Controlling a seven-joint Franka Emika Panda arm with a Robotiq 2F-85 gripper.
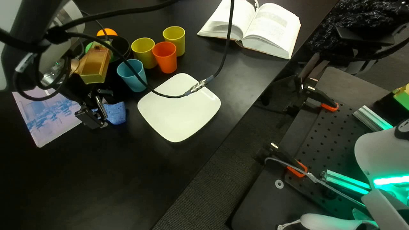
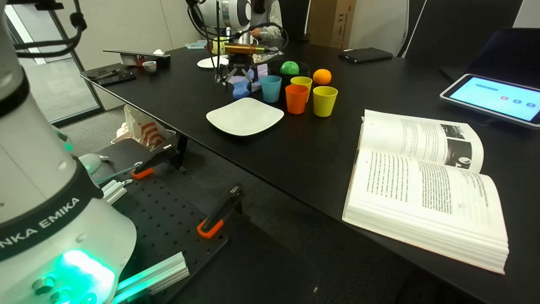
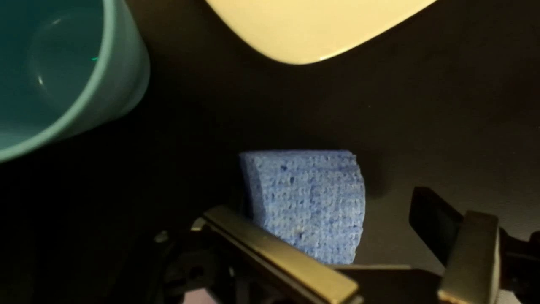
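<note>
A blue sponge lies flat on the dark table, its near part hidden behind my gripper in the wrist view. The fingers stand apart, one finger crossing over the sponge's near left side and the other finger out to its right over bare table. Nothing is gripped. From the first exterior view, the gripper is low over the table, with the sponge showing just to its right. The second exterior view has the sponge below the gripper, left of the blue cup.
A white plate lies right of the sponge. Beside it cluster the blue cup, an orange cup and two yellow cups. A dark bowl sits behind. The table's front left is clear.
</note>
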